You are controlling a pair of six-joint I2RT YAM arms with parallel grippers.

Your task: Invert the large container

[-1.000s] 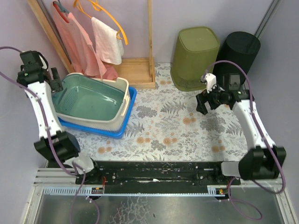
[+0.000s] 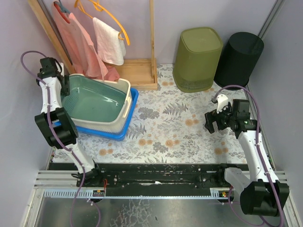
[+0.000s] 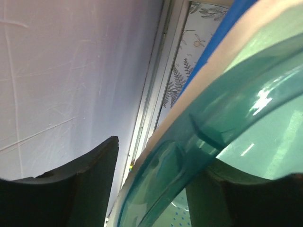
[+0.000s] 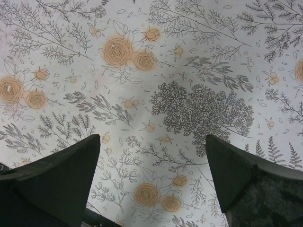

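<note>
At the left of the top view, a green container (image 2: 97,100) sits nested in a white one (image 2: 114,123) and a blue one (image 2: 125,128). My left gripper (image 2: 64,82) is at the green container's left rim. In the left wrist view, its fingers straddle the translucent green rim (image 3: 199,137), part open; whether they grip it cannot be told. My right gripper (image 2: 210,122) hangs open over the patterned mat at the right, with nothing between its fingers in the right wrist view.
An olive bin (image 2: 196,56) and a black bin (image 2: 239,56) stand at the back right. A wooden rack (image 2: 137,71) with hanging clothes is at the back left. The middle of the mat is clear.
My left gripper has moved right from beside the wall to the container rim. My right gripper has moved toward the front and slightly right. The containers have not visibly moved.
</note>
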